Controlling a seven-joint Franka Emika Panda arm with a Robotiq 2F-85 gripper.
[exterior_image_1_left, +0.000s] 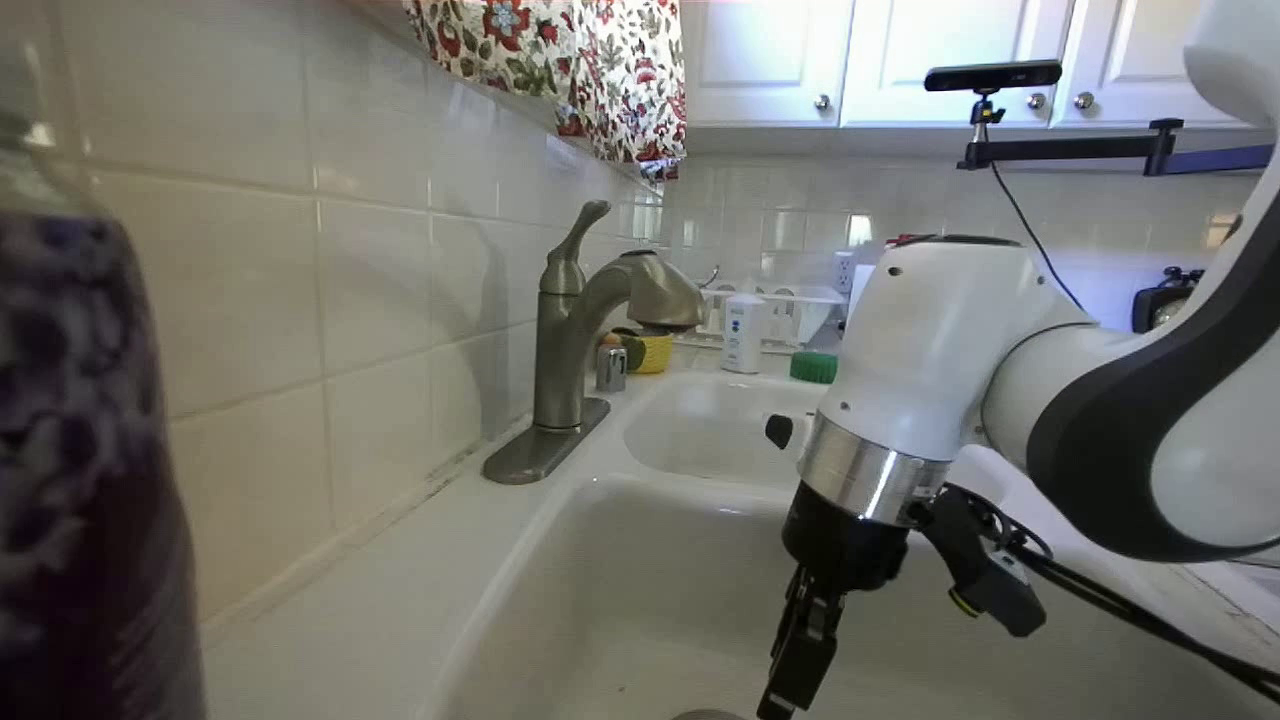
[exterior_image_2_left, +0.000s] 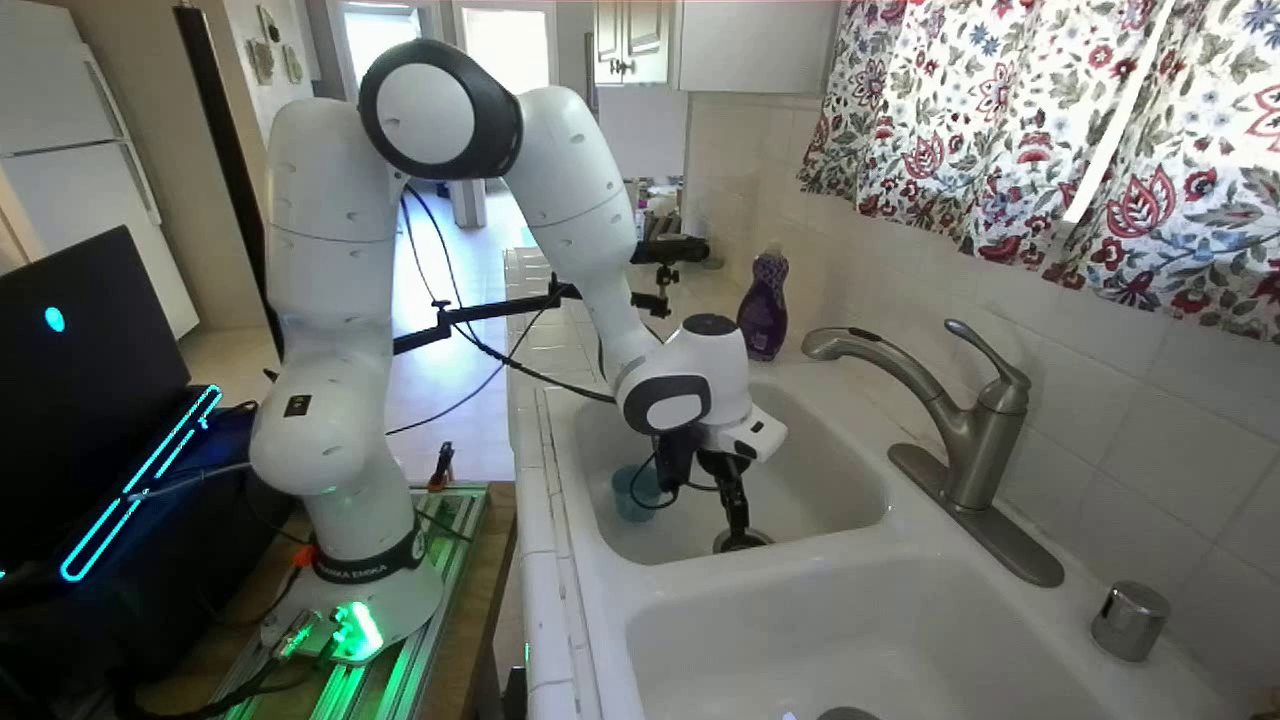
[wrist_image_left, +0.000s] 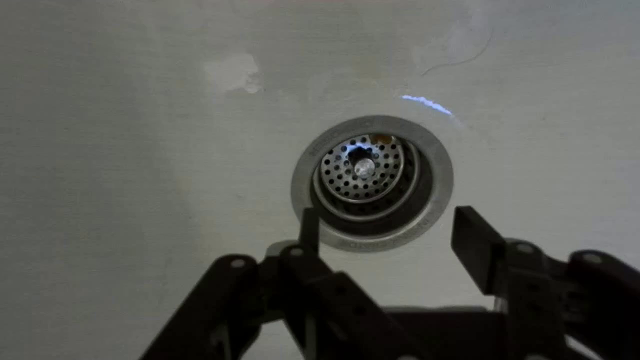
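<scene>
In the wrist view, a round metal drain (wrist_image_left: 441, 174) is set in the pale sink floor. A perforated metal strainer (wrist_image_left: 342, 180) with a small centre knob sits down inside it. The fingers of my gripper stand apart near the drain's lower rim, with nothing between them. Exterior view 1 shows my gripper (exterior_image_1_left: 786, 690) tilted over the basin, pointing down. From exterior view 2, the gripper (exterior_image_2_left: 735, 522) hangs inside the far basin (exterior_image_2_left: 828, 480), in front of the drain as seen there. A teal cup (exterior_image_2_left: 632, 494) stands in that basin, beside the arm.
The faucet (exterior_image_2_left: 996, 420) rises from the ledge along the wall. A purple bottle (exterior_image_2_left: 763, 306) stands on the counter behind the far basin. The near basin (exterior_image_2_left: 864, 624) looks empty. Beyond it in exterior view 1 are a white bottle (exterior_image_1_left: 743, 330) and green brush (exterior_image_1_left: 813, 366).
</scene>
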